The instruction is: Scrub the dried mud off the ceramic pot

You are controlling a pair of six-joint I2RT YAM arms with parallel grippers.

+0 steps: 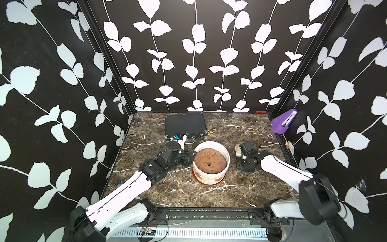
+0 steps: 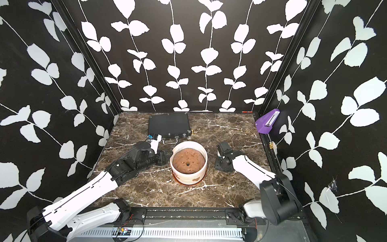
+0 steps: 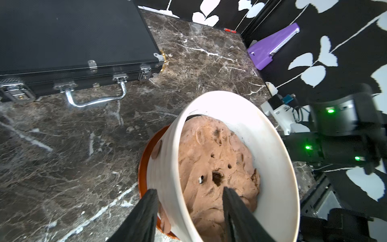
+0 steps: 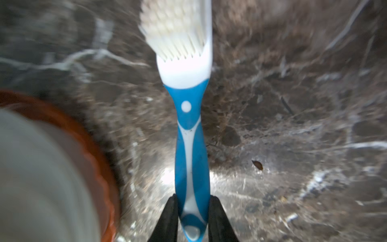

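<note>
The white ceramic pot (image 1: 219, 174) stands in an orange-brown saucer (image 3: 146, 169), with brown mud patches on its outer wall and brown soil (image 1: 210, 161) inside. At its left side, my left gripper has its fingers apart, one outside the near wall and one over the soil, the rim between them without visible contact on both sides. Right of the pot, my right gripper has its fingertips against both sides of the blue-and-white handle of a brush (image 4: 192, 153). The brush's white bristles (image 4: 173, 30) point away from the fingers.
A black case (image 1: 185, 124) lies behind the pot, its metal handle (image 3: 94, 101) facing forward. A purple holder (image 1: 283, 121) is at the right wall. Bare marble tabletop (image 1: 225, 197) shows in front of the pot.
</note>
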